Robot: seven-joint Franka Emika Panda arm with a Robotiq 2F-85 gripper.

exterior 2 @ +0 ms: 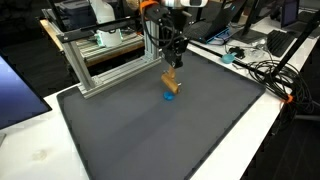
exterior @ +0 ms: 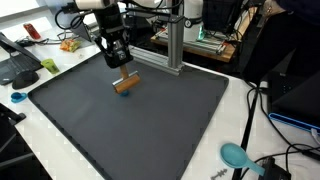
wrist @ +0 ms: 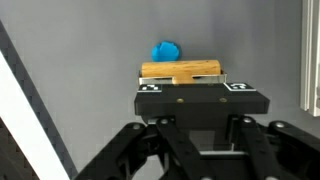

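A light wooden, T-shaped piece (exterior: 127,82), like a small mallet, hangs from my gripper (exterior: 122,68), which is shut on its stem. In exterior view 2 the wooden piece (exterior 2: 171,78) stands tilted just above the dark board. Close beside its lower end is a small blue object (exterior 2: 168,97) on the board. The wrist view shows the wooden crossbar (wrist: 181,69) just beyond the fingers, with the blue object (wrist: 165,51) slightly farther off. Whether wood and blue object touch, I cannot tell.
The dark grey board (exterior: 150,130) is otherwise clear in front of the arm. A metal frame (exterior 2: 120,75) stands at its back edge. A green item (exterior: 49,65) lies at the left, and a teal item (exterior: 237,156) on the white table at the front right.
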